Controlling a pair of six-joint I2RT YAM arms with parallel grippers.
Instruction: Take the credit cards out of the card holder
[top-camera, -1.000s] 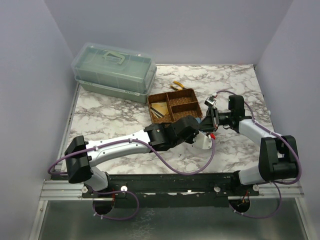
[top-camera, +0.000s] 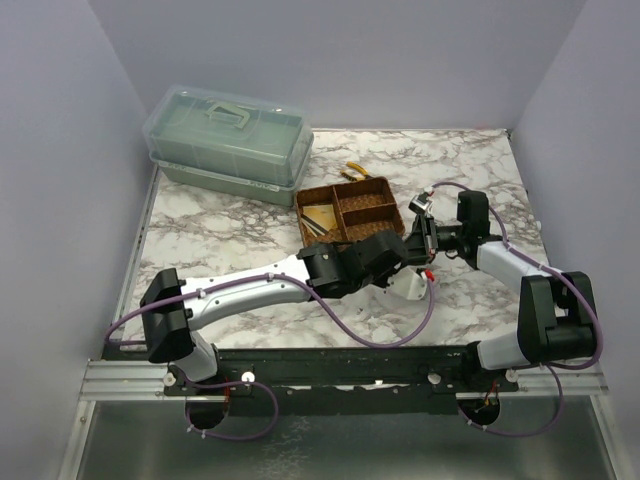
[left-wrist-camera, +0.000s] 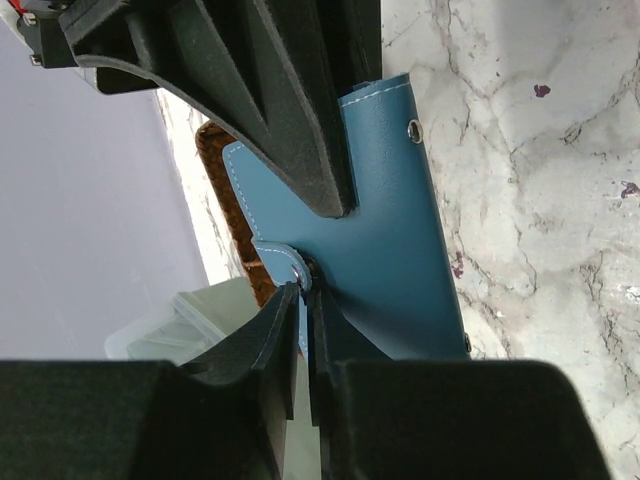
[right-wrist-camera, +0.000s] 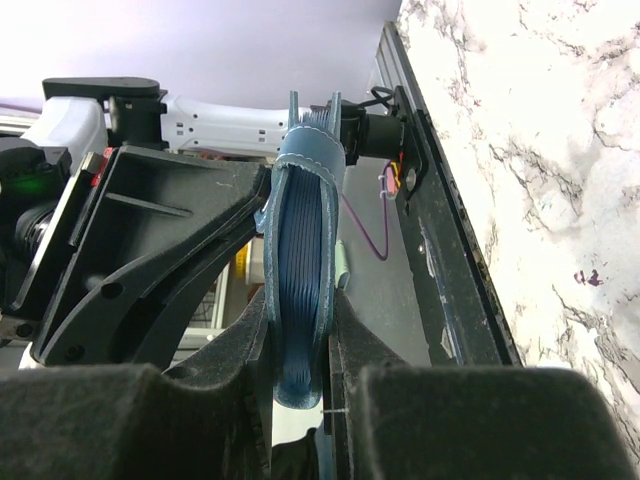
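The blue card holder (left-wrist-camera: 390, 220) is held upright between the grippers, its strap with snap facing my left gripper, whose fingers sit at that strap; how far they are apart is hard to see. In the right wrist view the holder (right-wrist-camera: 305, 270) shows edge-on, its layered sleeves visible, with my right gripper shut on it. In the top view both grippers meet right of the organiser, mostly hiding the holder. I cannot make out individual cards.
A brown compartment organiser (top-camera: 365, 200) stands at mid-table, pliers (top-camera: 358, 172) behind it and a large translucent green case (top-camera: 225, 145) at back left. The marble table (top-camera: 200, 230) is clear at left.
The right arm looks unchanged.
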